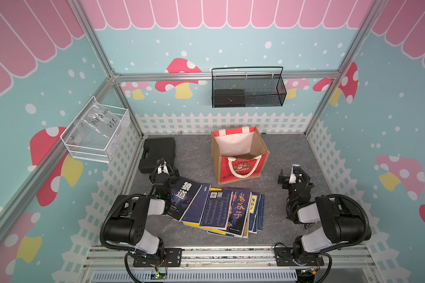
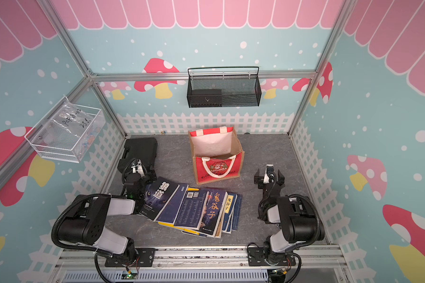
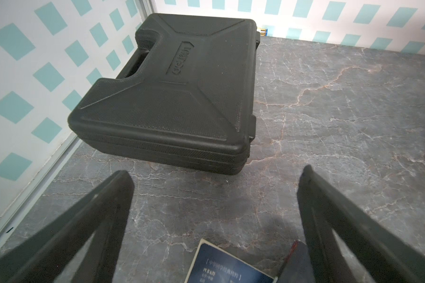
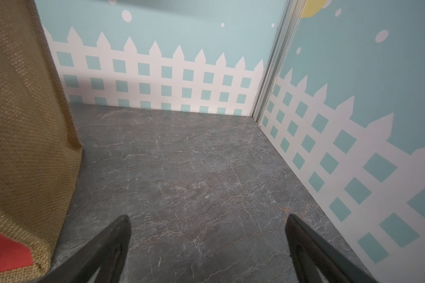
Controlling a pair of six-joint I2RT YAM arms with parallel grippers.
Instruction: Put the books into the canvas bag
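Several dark blue and yellow books [image 1: 215,208] lie fanned and overlapping on the table's front middle, the leftmost one [image 1: 182,198] partly hidden under my left arm. Behind them the red and tan canvas bag [image 1: 240,165] stands upright with its mouth open and a white handle drooping over its front. My left gripper is open above the left end of the books, nothing between its fingers. To the right of the bag, my right gripper also hangs open and empty; the bag's tan side [image 4: 28,122] fills the left of the right wrist view.
A black tool case [image 3: 174,94] sits at the back left, just beyond my left gripper. On the walls hang a black mesh basket [image 1: 264,92] and a white wire basket [image 1: 87,153]. Bare table [image 4: 184,184] lies to the right of the bag.
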